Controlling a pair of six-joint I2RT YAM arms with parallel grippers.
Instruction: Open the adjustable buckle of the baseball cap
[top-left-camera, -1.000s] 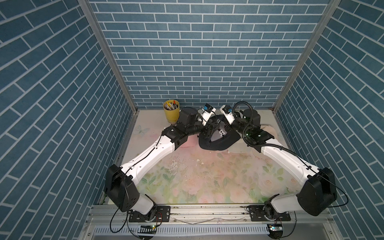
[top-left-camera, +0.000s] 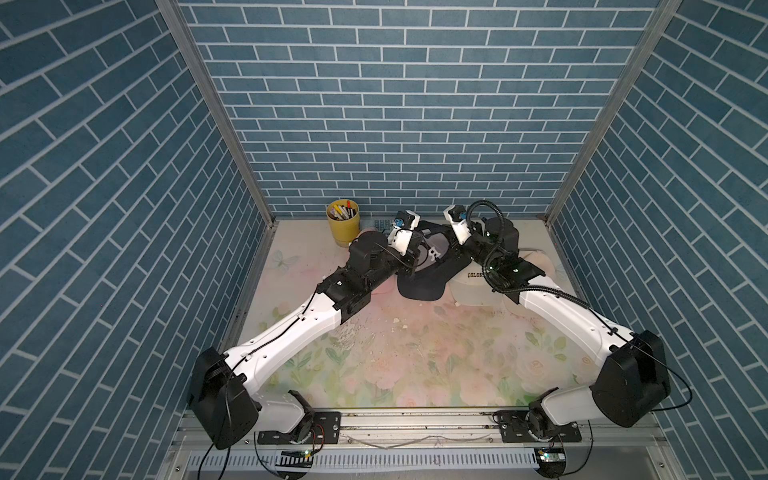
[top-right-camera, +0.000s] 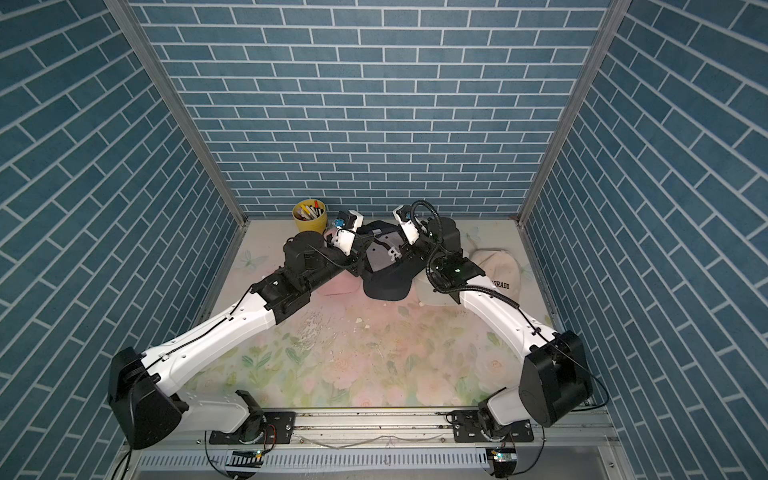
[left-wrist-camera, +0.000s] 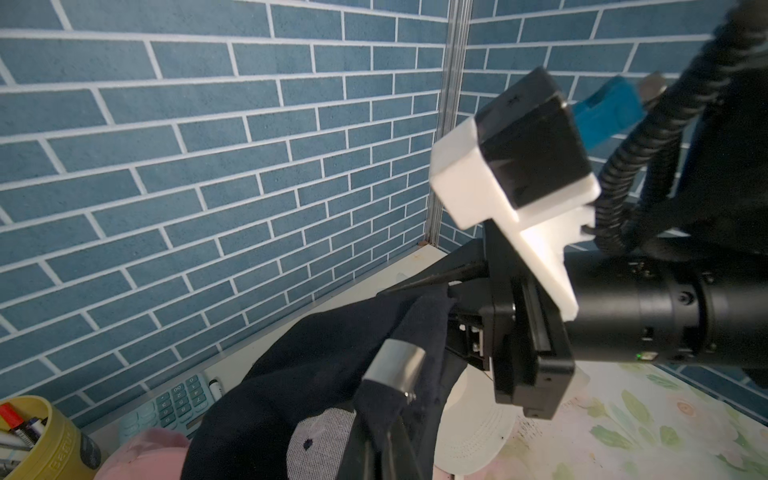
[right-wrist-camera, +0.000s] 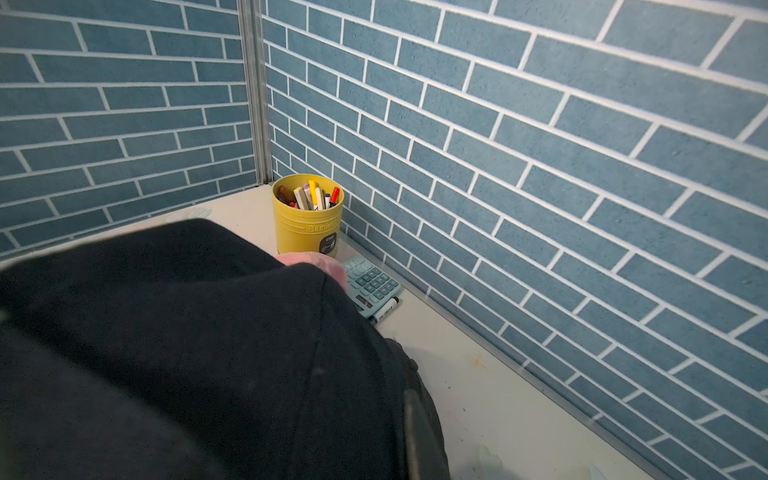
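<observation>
A dark navy cap (top-left-camera: 424, 289) hangs between my grippers at the table's back, its inside showing. In the left wrist view its silver buckle (left-wrist-camera: 393, 361) sits on a strap just above my left gripper, whose fingers are shut at the strap's lower end; whether they pinch it is unclear. My right gripper is shut at the upper edge of the cap, with dark cloth at its fingertips. In the right wrist view the cap's fabric (right-wrist-camera: 200, 344) fills the lower left, hiding most of that gripper.
A yellow pen bucket (top-left-camera: 343, 228) stands at back left, beside a calculator (right-wrist-camera: 369, 284) and a pink cap (right-wrist-camera: 308, 260). Beige caps (top-right-camera: 496, 280) lie at the right. The front of the floral table is clear apart from crumbs. Brick-patterned walls surround three sides.
My left arm has drawn back toward the left and its wrist tilted. The cap's upper edge by my right gripper has moved slightly toward the back; the right arm has shifted only a little.
</observation>
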